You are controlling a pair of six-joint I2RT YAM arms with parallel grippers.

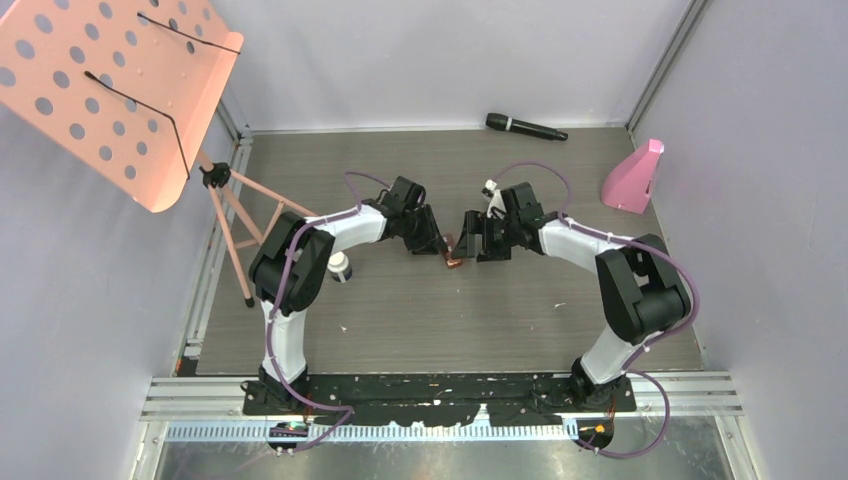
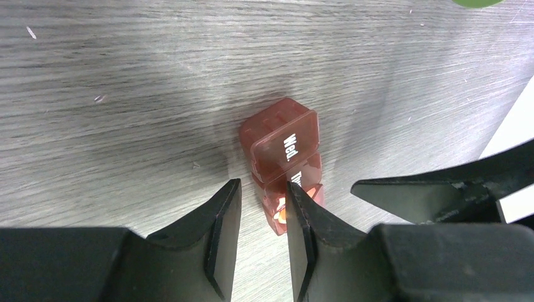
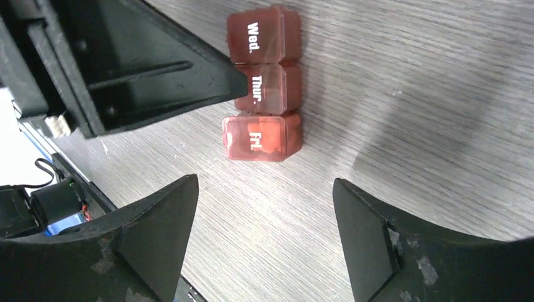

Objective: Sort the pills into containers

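Observation:
A reddish-brown pill organizer rests on the table between my two arms. Lids marked Wed., Thur. and Fri. show in the right wrist view, all closed, with orange contents visible inside the Fri. compartment. My left gripper is part open, its fingertips close to the organizer with nothing seen held between them. Standing wide apart, the fingers of my right gripper have only bare table between them, just off the Fri. end. Part of the organizer is hidden behind a left finger.
A white bottle stands beside the left arm, near the pink stand's legs. At the back lie a black microphone and, to the right, a pink holder. The front of the table is clear.

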